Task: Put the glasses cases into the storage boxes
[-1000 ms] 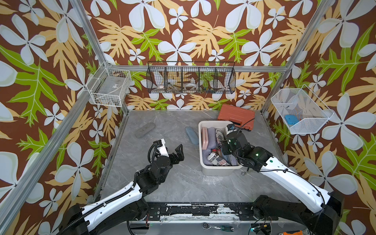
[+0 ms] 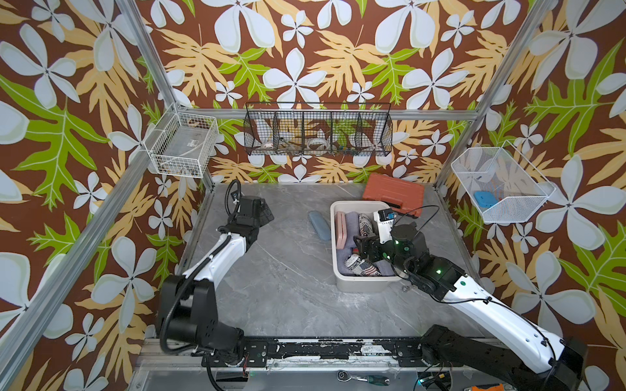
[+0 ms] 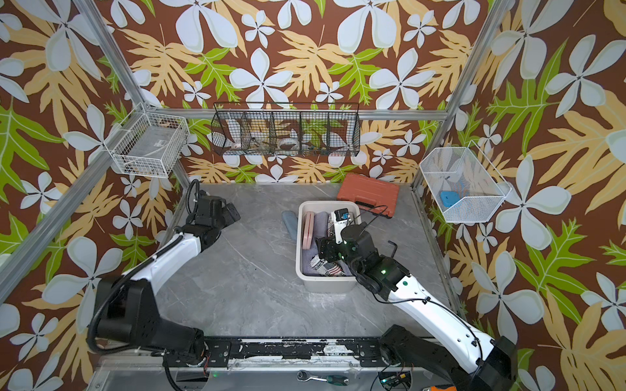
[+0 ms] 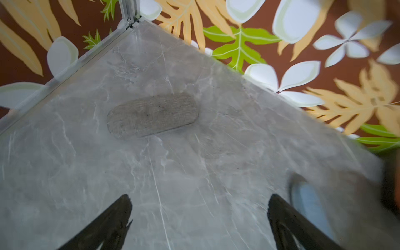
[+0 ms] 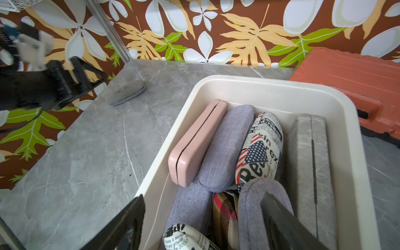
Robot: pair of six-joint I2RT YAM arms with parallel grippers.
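My left gripper is open and empty, facing a grey glasses case on the table; a blue case lies left of the white bin. My right gripper is over that bin, its fingers apart above glasses cases: a pink one, lilac ones, newsprint ones, a plaid one and a grey hard one. Nothing shows held between the right fingers.
Wire baskets hang left, at the back and right, the right holding a blue item. An orange toolbox lies behind the bin. The table's left part is mostly clear.
My left arm has swung left and toward the back, to the grey case. My right gripper has shifted slightly above the bin.
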